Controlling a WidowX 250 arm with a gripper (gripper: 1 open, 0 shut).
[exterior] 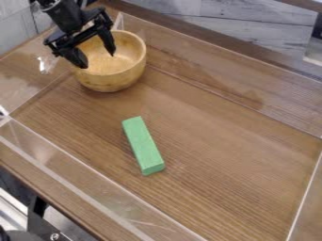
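Note:
A round tan bowl (120,79) sits at the upper left of the table. My black gripper (90,49) is over the bowl's left part, its fingers open and reaching down toward the rim and inside. Whether they touch the bowl I cannot tell. A green rectangular block (143,145) lies flat near the middle, below and apart from the bowl.
The wooden table (227,113) is bare across the right. Pale edges run along its left and right sides, and a white cable or strip shows at the top behind the bowl.

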